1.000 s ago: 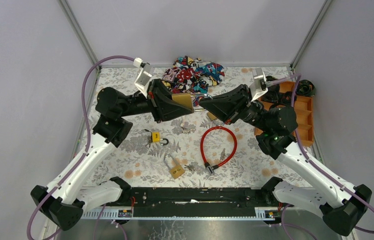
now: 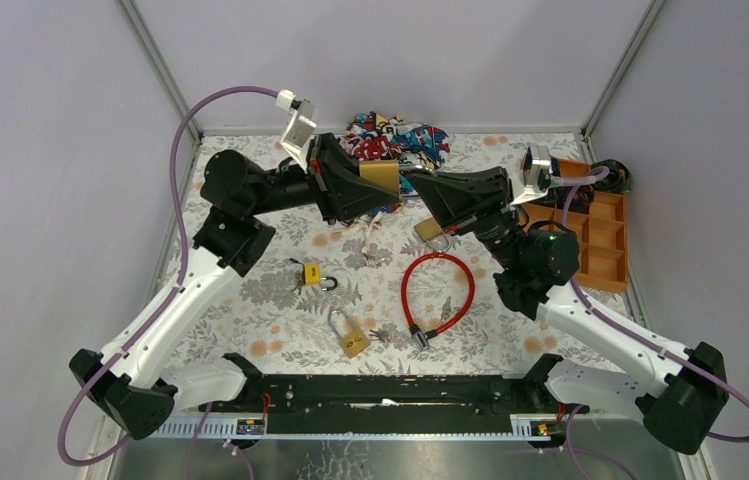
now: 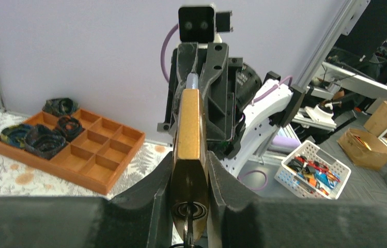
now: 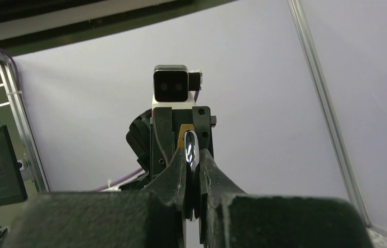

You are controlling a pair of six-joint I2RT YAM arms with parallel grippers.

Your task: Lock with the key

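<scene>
A brass padlock [image 2: 380, 175] hangs between the two arms in the top view. My left gripper [image 2: 372, 194] is shut on its body, which stands edge-on in the left wrist view with the round lock core [image 3: 189, 210] on its near end. A thin dark strip runs down from the core; whether it is a key I cannot tell. From the other side, my right gripper [image 2: 414, 180] is shut on the shiny shackle [image 4: 191, 147]. Only a short stretch of shackle shows between body and right fingers, so whether both legs sit in the body is hidden.
On the table lie a yellow padlock [image 2: 312, 274], a brass padlock [image 2: 354, 343] with keys beside it, a red cable lock [image 2: 406, 292] and another brass padlock [image 2: 428, 229]. Patterned cloth [image 2: 420, 140] lies at the back, a wooden tray [image 2: 605, 270] at right.
My left gripper has moved right and slightly toward the back with the padlock. The right gripper has shifted only a little, and the shackle stretch between body and right gripper has become shorter.
</scene>
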